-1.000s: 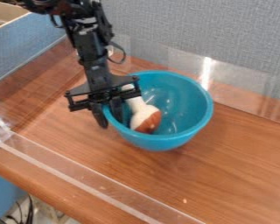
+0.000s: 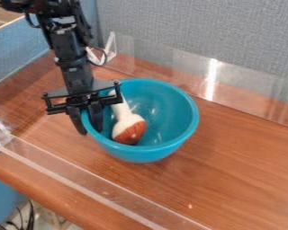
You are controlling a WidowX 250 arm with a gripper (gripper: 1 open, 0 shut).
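Note:
A teal bowl [image 2: 168,117] sits on the wooden table, holding a white object with a brown rounded end [image 2: 129,128], which lies tilted inside it. My gripper [image 2: 87,119] straddles the bowl's left rim, one finger outside and one just inside. Whether its fingers are pinched on the rim is hard to tell from this view.
The wooden table [image 2: 230,171] is clear to the right and in front of the bowl. Clear plastic edging runs along its back and front left, with a grey wall behind and a blue-sided box at the upper left.
My gripper and the bowl have moved left, and the bowl sits a little nearer the table's left side. The object inside has shifted along with it.

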